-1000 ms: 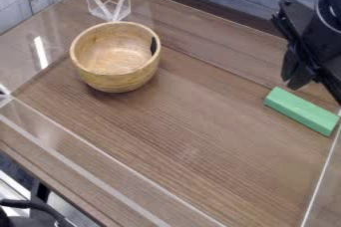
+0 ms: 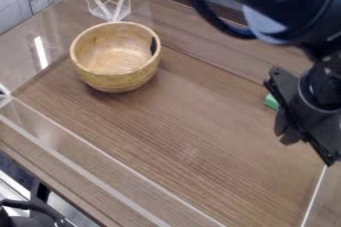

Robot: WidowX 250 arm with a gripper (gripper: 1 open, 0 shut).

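Note:
My gripper is low at the right side of the view, shut, with nothing visible between its fingers. Behind it, a green block is mostly hidden by the gripper's dark body, with a small edge showing. A wooden bowl stands on the left half of the table, well apart from the gripper.
Clear plastic pieces stand at the back left behind the bowl. The table's middle and front are bare wood. Its left edge has clear strips, and dark cables show beyond the lower left corner.
My gripper has come down from the upper right toward the front, now covering most of the green block that was in plain view. The bowl has not moved.

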